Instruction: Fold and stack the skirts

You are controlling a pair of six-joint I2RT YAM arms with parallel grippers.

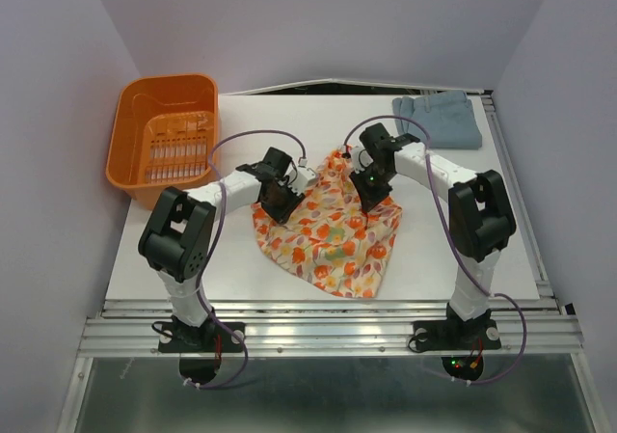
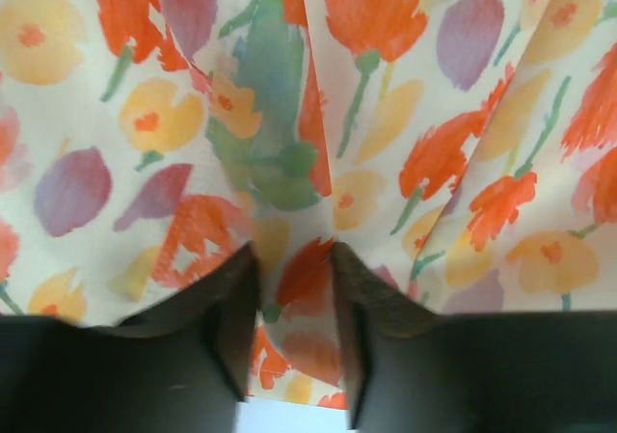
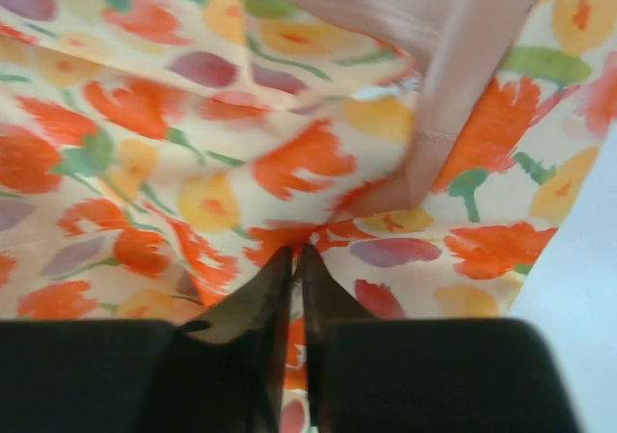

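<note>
A skirt [image 1: 333, 245] with orange, yellow and purple flowers lies spread and rumpled across the middle of the white table. My left gripper [image 1: 280, 217] is down at its left part; in the left wrist view its fingers [image 2: 229, 308] stand a little apart over the flowered cloth. Near the skirt's upper right part is my right gripper [image 1: 365, 203]. In the right wrist view its fingertips [image 3: 281, 269] are almost together beside a raised fold, and whether cloth is pinched between them is unclear. A blue-grey folded cloth [image 1: 443, 124] lies at the back right.
An orange basket [image 1: 183, 100], with nothing seen in it, stands at the back left. Bare table [image 1: 453, 269] shows at the right and front left. Grey walls rise on both sides, and a metal rail [image 1: 318, 332] runs along the front.
</note>
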